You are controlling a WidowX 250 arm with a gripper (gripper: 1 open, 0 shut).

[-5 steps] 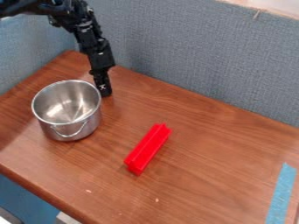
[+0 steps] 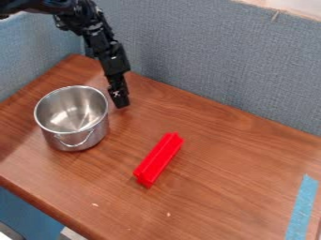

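A steel pot with a wire handle stands on the left part of the wooden table. Just behind its right rim is my black gripper, low over the table and pointing down; whether its fingers are open or shut is too small to tell. A red elongated block lies diagonally near the middle, apart from the pot.
Grey-blue padded walls border the back and left. A light blue strip lies at the right edge. The table's centre and right are largely clear.
My gripper has shifted slightly to the right over the last second. The pot and red block have not moved.
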